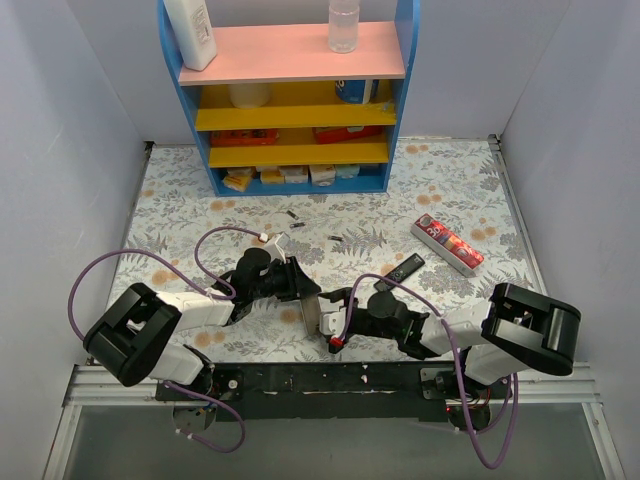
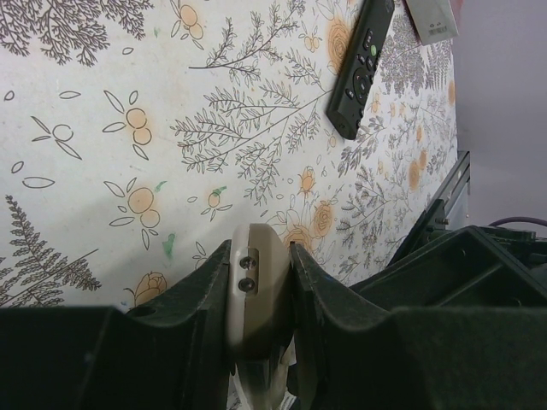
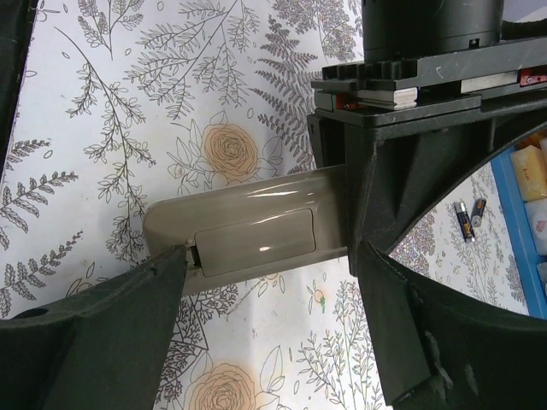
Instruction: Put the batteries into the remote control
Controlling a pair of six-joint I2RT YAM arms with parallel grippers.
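Note:
The grey-brown remote control is tilted off the table, back face towards the right wrist camera, its battery cover seated with a small dark gap at the left end. My left gripper is shut on one end of this remote. Fingers apart, my right gripper stands open close to the remote's back, the cover showing between its fingertips. Whether either finger touches the remote I cannot tell. Small dark batteries lie on the table behind the arms; two of these batteries also show in the right wrist view.
A black remote lies flat beyond the right arm, with a red box behind it. The blue shelf unit stands at the back. Patterned table between shelf and arms is mostly clear.

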